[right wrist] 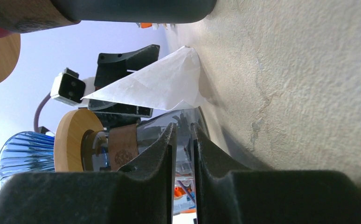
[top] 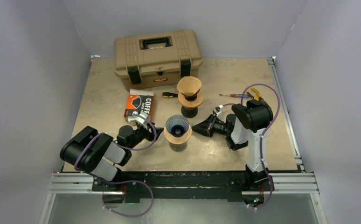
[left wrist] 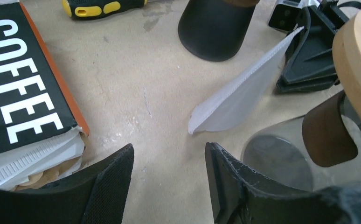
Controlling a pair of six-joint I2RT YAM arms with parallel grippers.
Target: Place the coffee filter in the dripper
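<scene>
A white paper filter (left wrist: 244, 93) stands on the table between my grippers, behind the glass server (left wrist: 281, 158) as the left wrist view shows it; the right wrist view shows the same filter (right wrist: 160, 84) beyond my fingertips. From above it is hidden. The blue ribbed dripper (top: 177, 125) sits empty in the server's wooden collar (top: 178, 138). My left gripper, left of the server, is open with bare table between its fingers. To the server's right, my right gripper is shut to a narrow gap; I see no filter between its fingers.
Behind stands a second brewer (top: 189, 102) with a tan filter in its cone. The coffee filter box (top: 139, 105) lies behind my left gripper, and a yellow-black screwdriver (top: 170, 94) near the toolbox (top: 157, 53). Table is clear at the front right.
</scene>
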